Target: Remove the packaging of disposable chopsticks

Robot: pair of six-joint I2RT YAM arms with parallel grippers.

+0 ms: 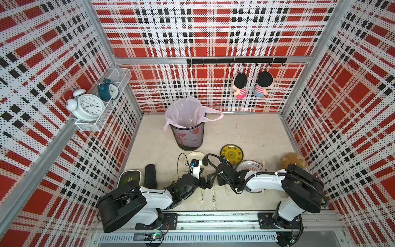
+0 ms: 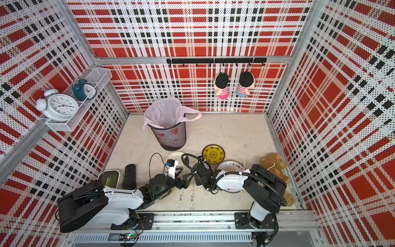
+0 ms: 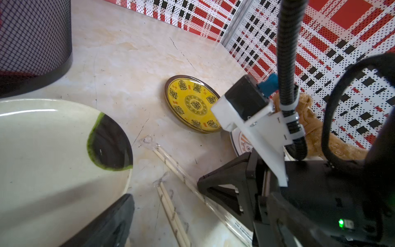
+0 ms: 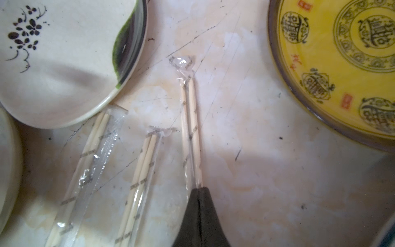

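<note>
Several pairs of wooden chopsticks in clear wrappers lie on the table. In the right wrist view, a left packet (image 4: 87, 164) and a middle packet (image 4: 142, 177) lie beside a right-hand packet (image 4: 190, 123). My right gripper is shut, its tips over that right-hand packet's lower part, with nothing visible between them. Whether they touch the wrapper, I cannot tell. My left gripper (image 1: 208, 183) stands open close to the right one; its left finger (image 3: 109, 222) shows low in the left wrist view, beside a pale plate (image 3: 49, 156). Both arms partly hide the packets from above.
Behind the arms stands a mesh bin (image 1: 188, 135) with a pink bag. A yellow plate (image 1: 231, 154) and a white patterned plate (image 1: 249, 165) lie right of centre. A black case (image 1: 150, 177) and a tray (image 1: 129, 177) are at left. The back right table is clear.
</note>
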